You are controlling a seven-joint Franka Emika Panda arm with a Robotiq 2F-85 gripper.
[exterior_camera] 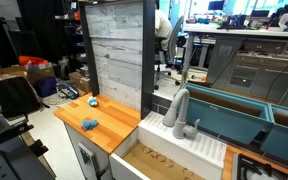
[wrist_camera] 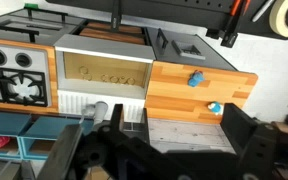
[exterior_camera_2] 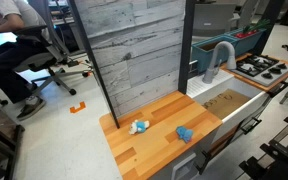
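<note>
My gripper shows at the bottom of the wrist view, its two dark fingers spread apart with nothing between them. It hangs high above a toy kitchen and is not clearly visible in either exterior view. On the wooden counter [exterior_camera_2: 162, 150] lie two small items: a blue one [exterior_camera_2: 184, 133] nearer the sink front and a white-and-blue one [exterior_camera_2: 139, 126] by the back panel. In the wrist view the blue item [wrist_camera: 196, 78] and the white-and-blue item [wrist_camera: 215, 107] both sit above the gripper, clear of it.
Beside the counter is a sink [wrist_camera: 104, 82] with a brown bottom and a grey faucet [exterior_camera: 180, 105]. A stove top [exterior_camera_2: 262, 67] lies beyond it. Blue bins [exterior_camera: 226, 115] stand behind the sink, and a grey plank panel [exterior_camera_2: 144, 60] rises behind the counter.
</note>
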